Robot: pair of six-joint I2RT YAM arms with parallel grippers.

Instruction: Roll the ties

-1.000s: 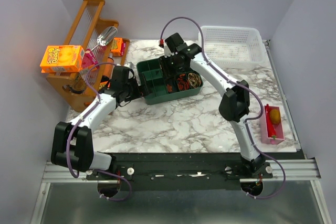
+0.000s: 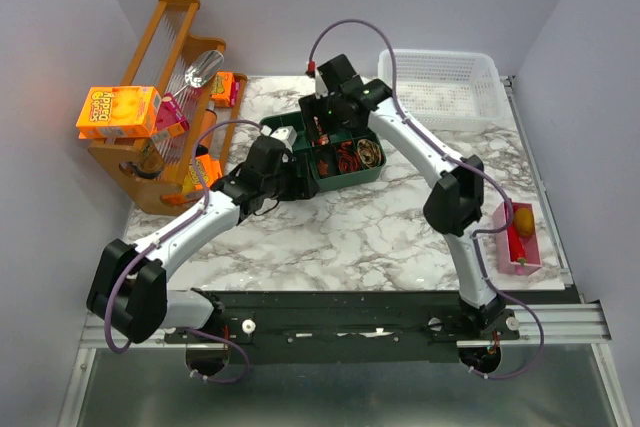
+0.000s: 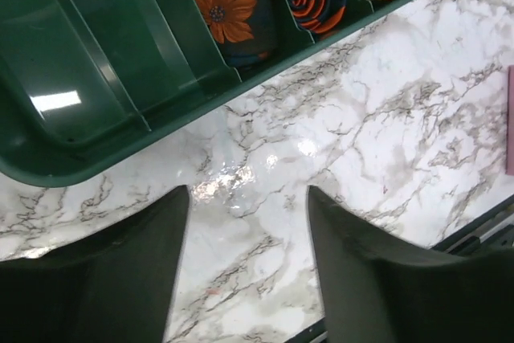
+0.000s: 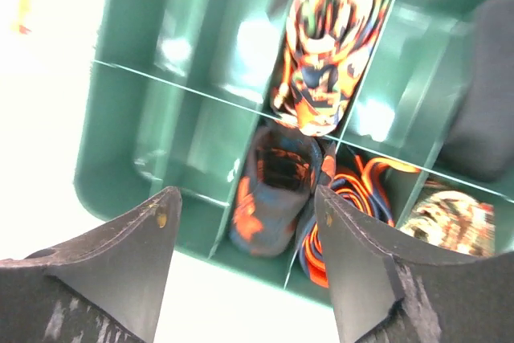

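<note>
A green compartment box [image 2: 350, 175] holds several rolled patterned ties: an orange-striped one [image 4: 325, 46], a dark flowered roll [image 4: 269, 214], red-blue and cream ones. In the left wrist view an orange flower shows on dark cloth [image 3: 225, 22]. My left gripper is open over bare marble beside the box's near edge, nothing between its fingers. My right gripper is open above the box's compartments, its fingers apart and empty.
A white basket [image 2: 440, 87] stands at the back right, a wooden rack with snack boxes [image 2: 130, 107] at the left, a pink bin [image 2: 530, 257] at the right. The front marble is clear.
My left gripper has moved right and toward the front of the table. The right arm dipped toward the box and has since risen.
</note>
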